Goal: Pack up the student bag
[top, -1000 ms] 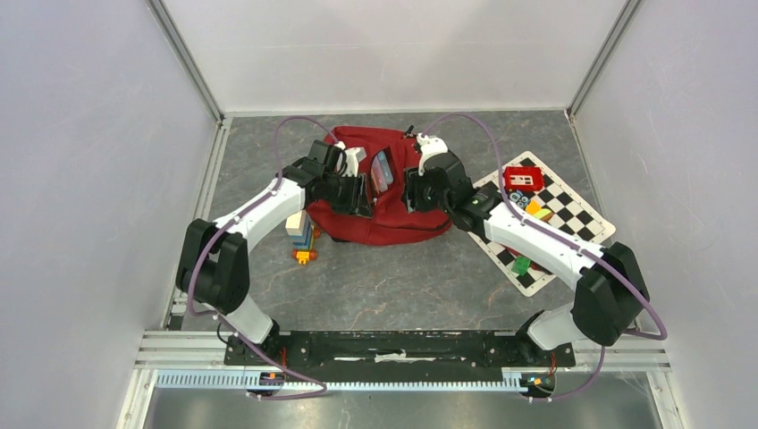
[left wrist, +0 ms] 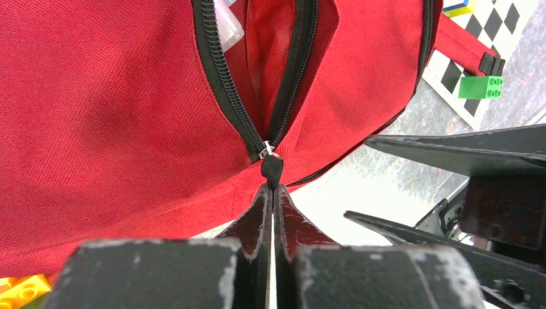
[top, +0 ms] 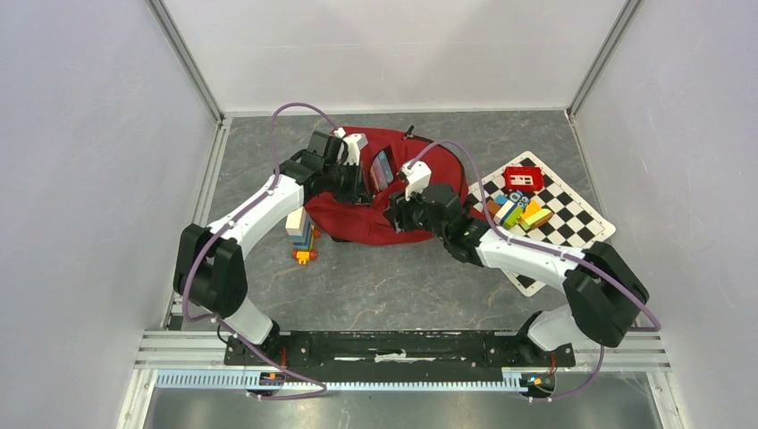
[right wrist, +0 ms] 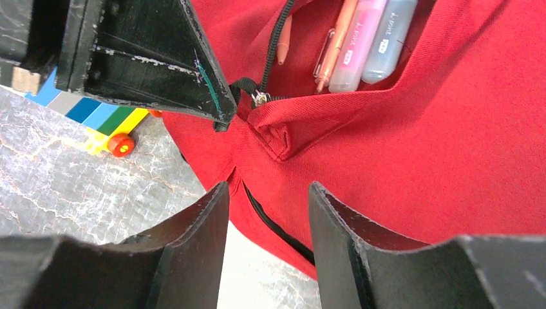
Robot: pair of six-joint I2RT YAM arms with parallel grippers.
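A red bag lies on the grey table with its zipper pocket partly open. Pink and blue-grey markers and orange pencils show inside the pocket in the right wrist view. At the lower end of the zipper, the black pull tab sits between the tips of my left gripper, which is shut on it. My right gripper is open over the bag's lower part, nothing between its fingers, close to the left one.
A toy of stacked blocks on wheels stands left of the bag. On the right, a checkered board bears a red case and several colourful blocks. The table's front middle is clear.
My left gripper, parted a second ago, has closed at the zipper's end. The right gripper has moved left and slightly toward the front of the bag.
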